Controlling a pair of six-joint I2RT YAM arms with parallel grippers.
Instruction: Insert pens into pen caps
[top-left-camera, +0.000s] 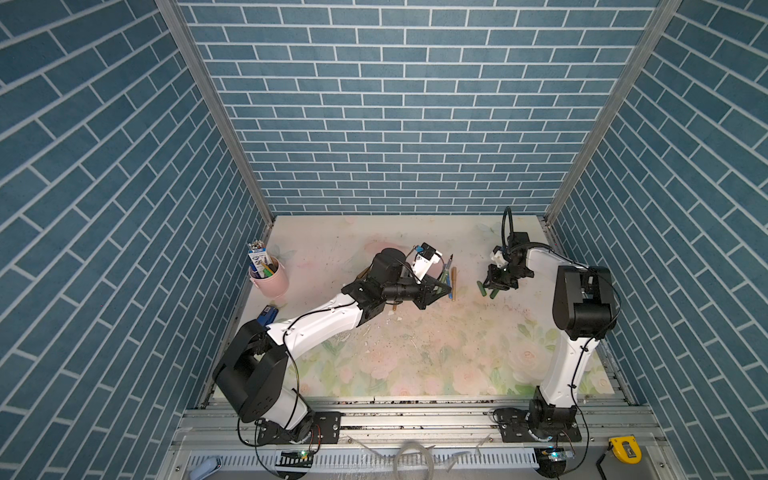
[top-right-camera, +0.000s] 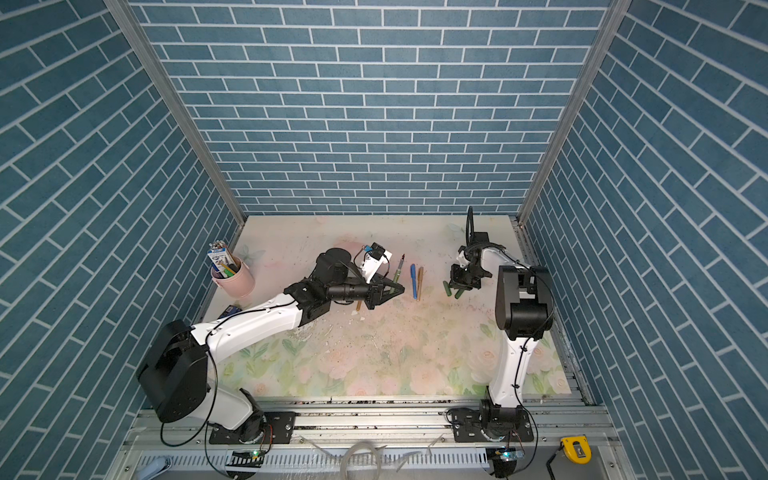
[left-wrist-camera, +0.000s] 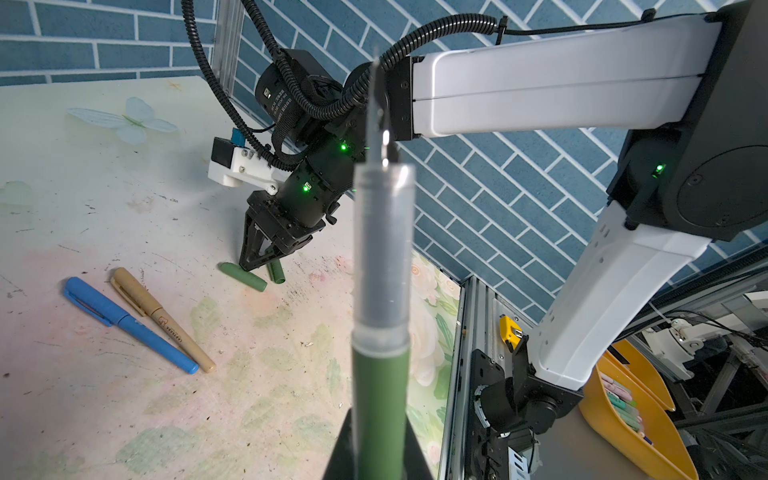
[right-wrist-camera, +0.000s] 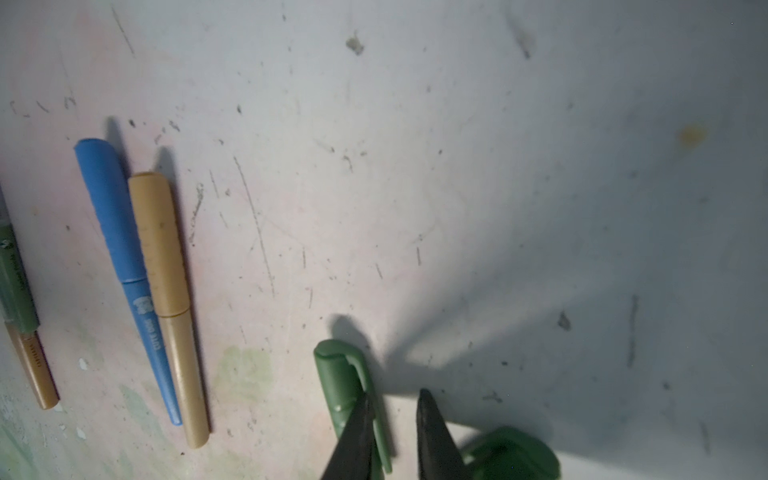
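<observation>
A green pen, nib up, stands in my left gripper, which is shut on it above the middle of the table. My right gripper is low over two green caps at the right; its fingertips are a little apart, at the clip of the left cap, and I cannot tell whether they touch it. The second cap lies just right of the fingers. A blue pen and a tan pen lie side by side between the grippers.
Another pen lies partly under the left arm. A pink cup of pens stands at the left, near a blue object. The back and front of the table are mostly clear.
</observation>
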